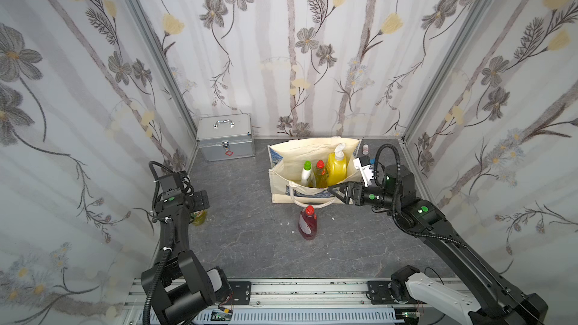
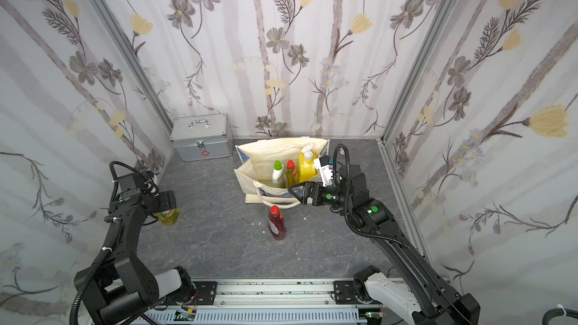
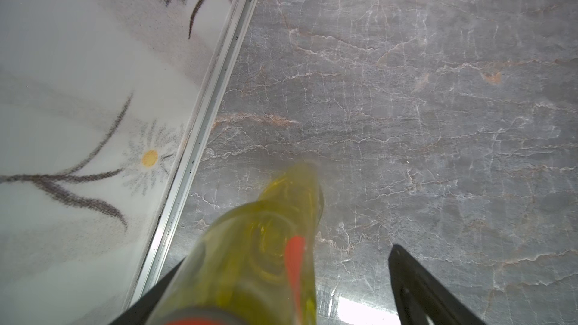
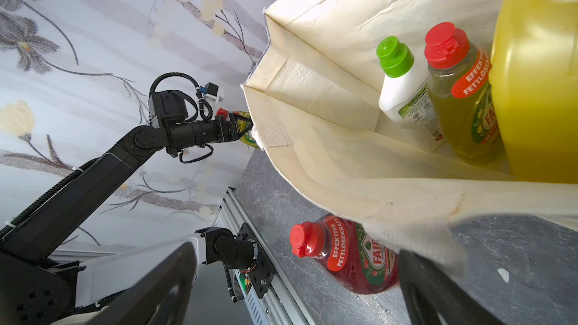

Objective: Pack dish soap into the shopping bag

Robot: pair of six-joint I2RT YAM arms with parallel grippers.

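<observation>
The cream shopping bag [image 1: 283, 174] holds a white green-capped bottle [image 4: 415, 108], a red-capped yellow-green soap [image 4: 463, 108] and a yellow jug [image 4: 536, 102]. A red dish soap [image 1: 307, 225] stands in front. My right gripper is open at the bag's front rim, above and right of the red bottle. At the far left, my left gripper is open around a yellow-green bottle [image 3: 240, 264] with a red cap.
A silver case [image 1: 224, 143] stands at the back left. The table [image 2: 204, 192] is clear between the left arm and bag. A small pinkish object [image 1: 365, 149] lies behind the right arm.
</observation>
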